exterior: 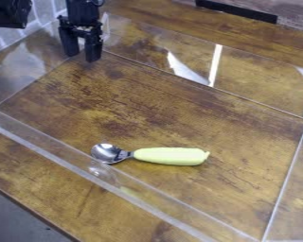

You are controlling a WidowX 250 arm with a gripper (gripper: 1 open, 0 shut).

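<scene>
My black gripper (80,40) is at the top left, low at the back corner of the clear-walled area, well away from the other objects; its fingers are apart. An ice cream scoop (167,155) lies in the lower middle of the wooden surface, its metal head pointing left and its pale yellow-green handle to the right.
Clear plastic walls border the wooden table (141,104) on the left, back, right and front. The middle of the enclosed area is bare wood. A dark strip (237,11) sits at the top edge beyond the table.
</scene>
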